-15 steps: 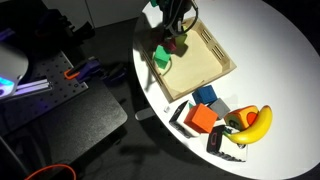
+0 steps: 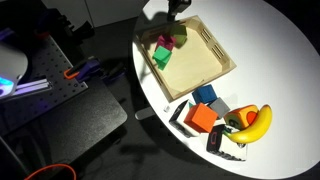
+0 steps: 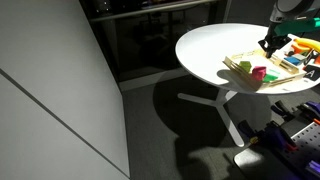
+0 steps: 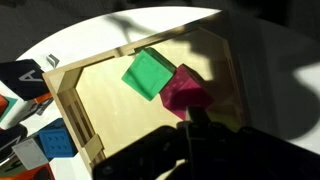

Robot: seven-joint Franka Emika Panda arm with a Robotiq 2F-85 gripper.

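Observation:
A shallow wooden tray point(image 2: 198, 77) lies on the white round table. Inside it, near one corner, are a green block point(image 2: 161, 56), a magenta block point(image 2: 166, 42) and an olive-yellow block point(image 2: 179, 34). In the wrist view, the green block point(image 4: 148, 73) and magenta block point(image 4: 186, 92) lie close together, while my dark gripper covers much of the olive one. In exterior view 1, only the lower end of my gripper point(image 2: 173, 15) shows at the top edge, above the tray's far corner. Its fingers look shut, with nothing visible between them.
Beside the tray lie a blue block point(image 2: 204, 95), a grey block point(image 2: 219, 107), an orange block point(image 2: 201, 118), a black-and-white box point(image 2: 225, 145) and a yellow banana point(image 2: 253, 126). Much of the tray floor is bare, and the table right of it is clear.
In exterior view 1, my gripper has moved up and away from the blocks towards the top edge, uncovering the magenta and olive blocks. The green block shows no clear movement.

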